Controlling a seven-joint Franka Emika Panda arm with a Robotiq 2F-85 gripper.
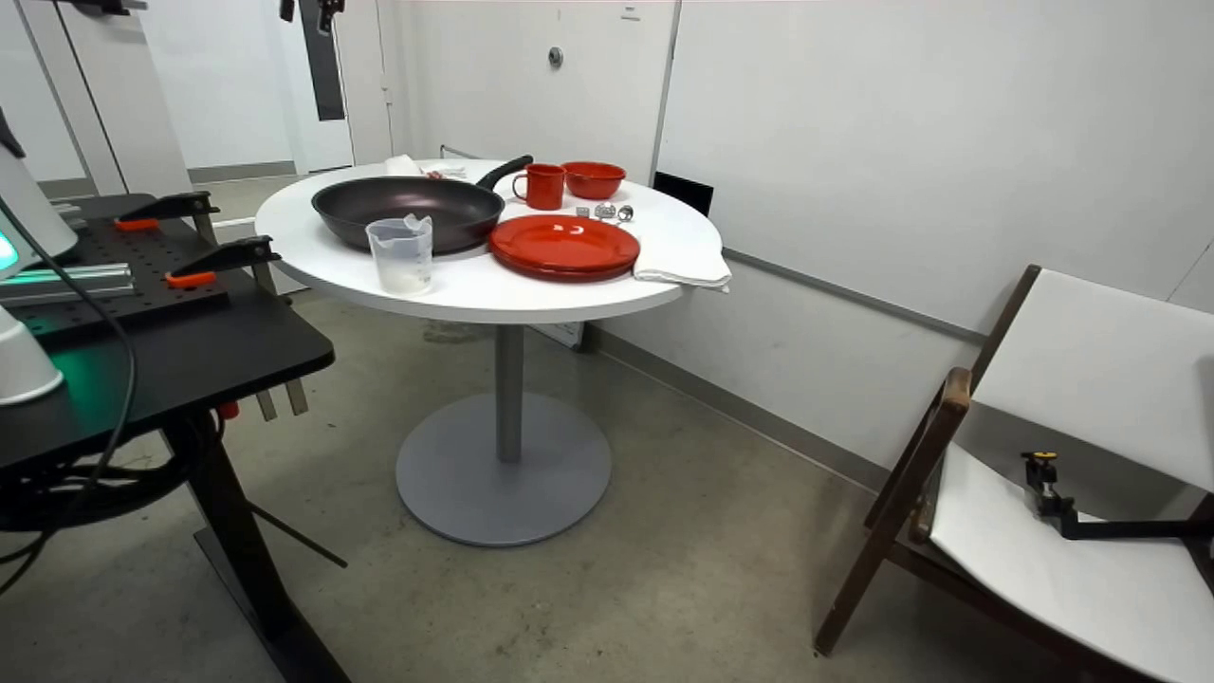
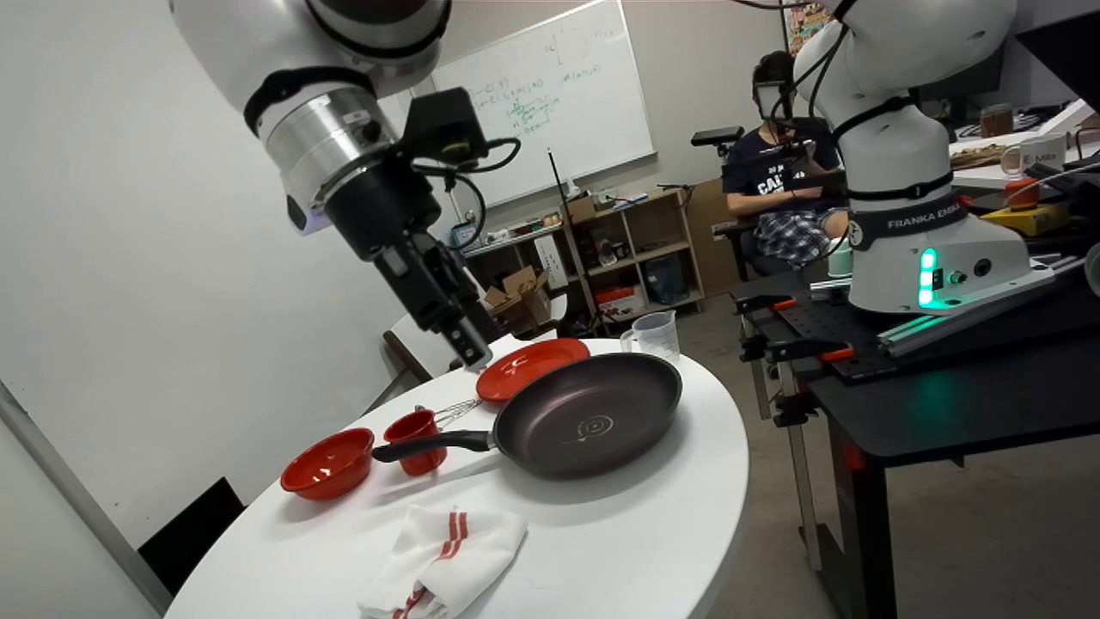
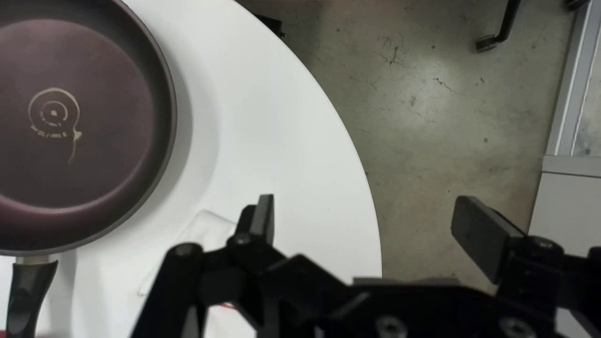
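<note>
High over the round white table, my gripper stands open with nothing between its fingers. In the wrist view its left finger overlaps the table, partly covering a folded white cloth with red stripes; the right finger shows against the floor. The dark frying pan lies left of the gripper there, handle toward the bottom. Exterior view 1 catches only the fingertips at its top edge.
A red mug, red bowl, stacked red plates, clear measuring cup, whisk and second white cloth share the table. Bare tabletop surrounds the striped cloth.
</note>
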